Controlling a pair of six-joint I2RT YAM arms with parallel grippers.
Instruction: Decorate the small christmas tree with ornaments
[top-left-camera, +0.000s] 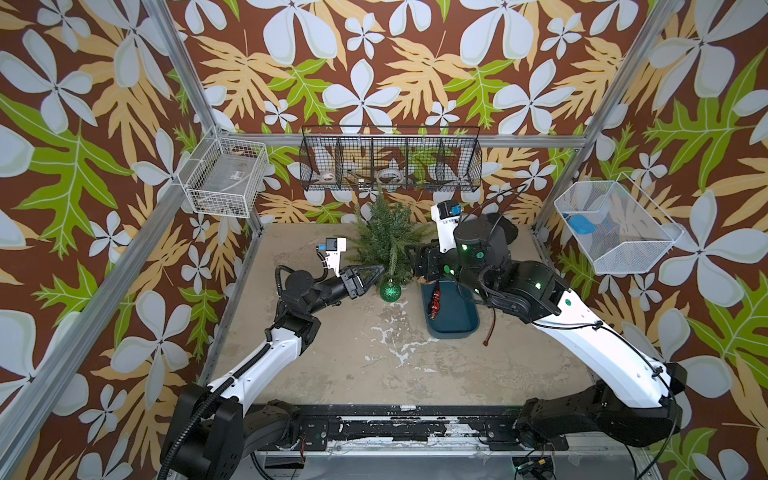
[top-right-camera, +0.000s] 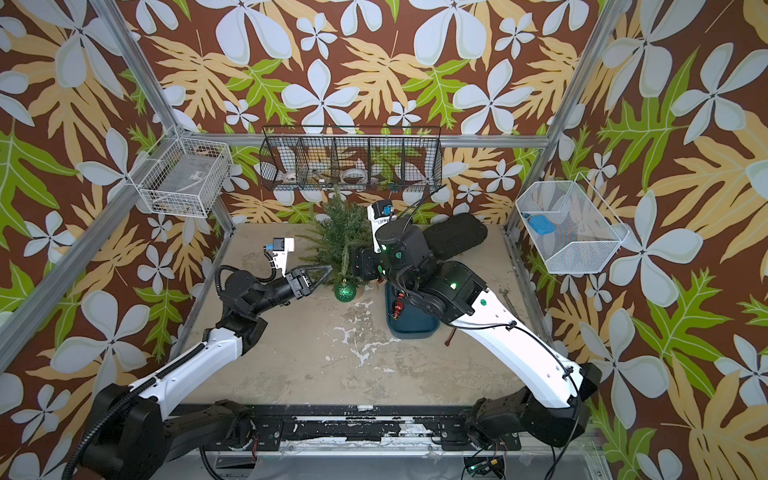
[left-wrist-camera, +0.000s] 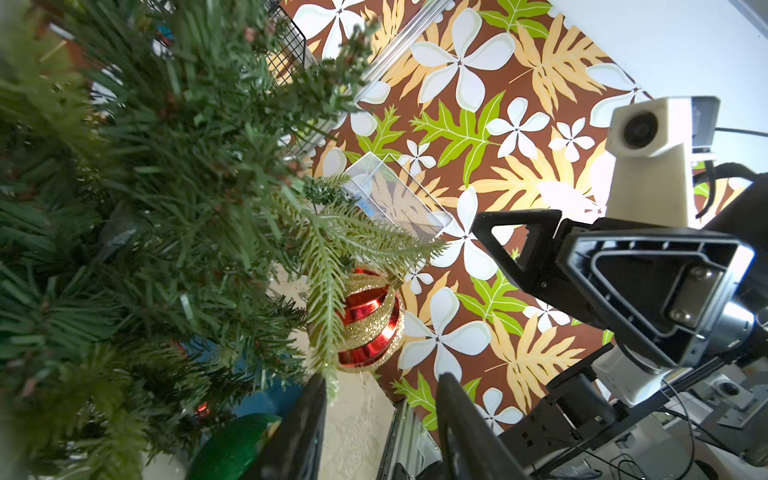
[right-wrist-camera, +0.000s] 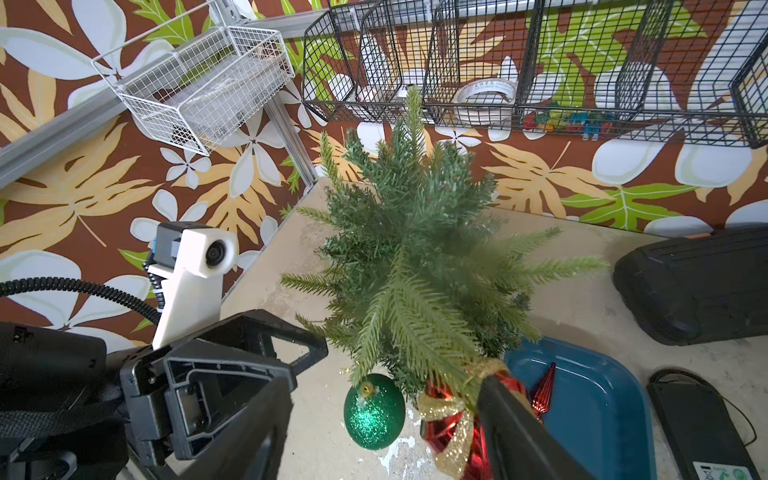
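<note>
The small green Christmas tree (top-left-camera: 389, 232) stands near the back middle of the table. A glittering green ball (right-wrist-camera: 374, 411) hangs at its front from a drooping branch. A red and gold ball shows beside it, under branches, partly behind a finger in the right wrist view. My left gripper stands open close to the tree's left front, nothing between its fingers; one finger overlaps the green ball's edge in the left wrist view. On the right, my right gripper has parted fingers facing the tree, neither closed on an ornament.
A dark blue tray (top-left-camera: 456, 328) with one red ornament (top-left-camera: 434, 304) sits right of the tree. Behind the right arm lies a black case (right-wrist-camera: 704, 284). Wire baskets (top-left-camera: 392, 164) hang at the back. The table's front (top-left-camera: 360, 368) is clear.
</note>
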